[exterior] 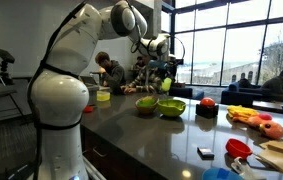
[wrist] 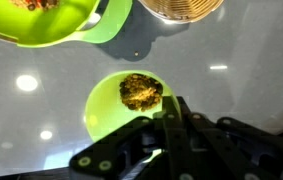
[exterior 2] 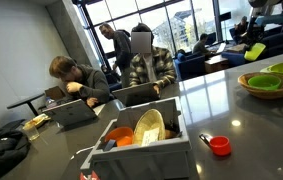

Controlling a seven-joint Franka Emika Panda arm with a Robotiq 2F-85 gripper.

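My gripper is shut on the rim of a light green cup (wrist: 99,106) with brown and orange bits inside. In exterior view 1 the gripper (exterior: 165,72) holds this cup (exterior: 166,86) up over the far part of the table. Just below it is a bright green pan (exterior: 172,108), whose handle and part of its bowl show at the wrist view's upper left, with some brown-orange food in it. Left of the pan sits a wicker basket (exterior: 146,109) with a green bowl in it. Exterior view 2 also shows the raised cup (exterior 2: 251,53).
A grey bin (exterior 2: 141,160) with a basket and an orange item stands near a small red cup (exterior 2: 219,146). Red bowls (exterior: 238,148), a black box (exterior: 203,110) and toy food lie at the right. People sit behind the table with laptops.
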